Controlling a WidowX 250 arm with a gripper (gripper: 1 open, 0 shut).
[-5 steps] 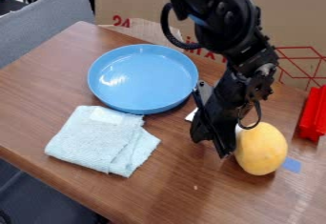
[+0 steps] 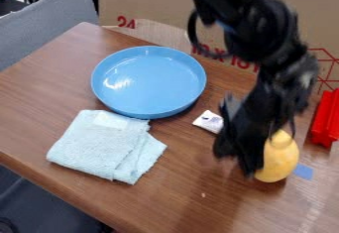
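Note:
The black gripper (image 2: 239, 136) is motion-blurred, hanging low on the right of the table over a yellow round object (image 2: 276, 164), which it partly covers. Its fingertips are too blurred to make out clearly; it looks shut, and whether it touches the yellow object cannot be told. A white tube, partly hidden by the gripper, lies just left of it. A blue plate (image 2: 146, 81) sits at the back left, and a folded white cloth (image 2: 103, 148) lies in front of it.
A red plastic item (image 2: 326, 118) is at the right edge. A cardboard box (image 2: 146, 4) stands behind the table (image 2: 47, 88). Bare wood shows at the far left and at the front.
The gripper has moved rightward over the yellow object, covering more of it, and is now blurred by motion. The plate and cloth have not moved.

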